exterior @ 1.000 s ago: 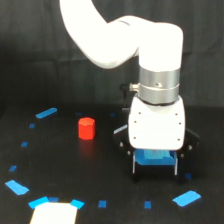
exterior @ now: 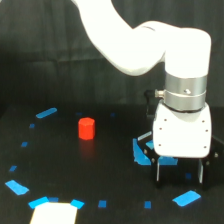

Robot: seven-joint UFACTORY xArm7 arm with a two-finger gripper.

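At the right of the camera view, my gripper [exterior: 179,174] points down with its two thin dark fingers spread apart. Nothing shows held between them. Behind and to the left of the hand is a blue patch [exterior: 139,151], partly covered by it; I cannot tell whether this is a block or tape. Well to the left, clear of the gripper, a small red block [exterior: 86,128] sits on the black table. A cream-coloured object [exterior: 53,214] is cut off by the bottom edge.
Blue tape strips mark the black surface, among them one at the far left [exterior: 46,113], one at the near left [exterior: 17,187] and one at the near right [exterior: 186,198]. Small blue squares dot the surface. Between the red block and the cream object the surface is mostly bare.
My gripper has moved to the right and slightly nearer, its fingers still apart. More of the blue patch now shows left of the hand. The red block and cream object are unmoved.
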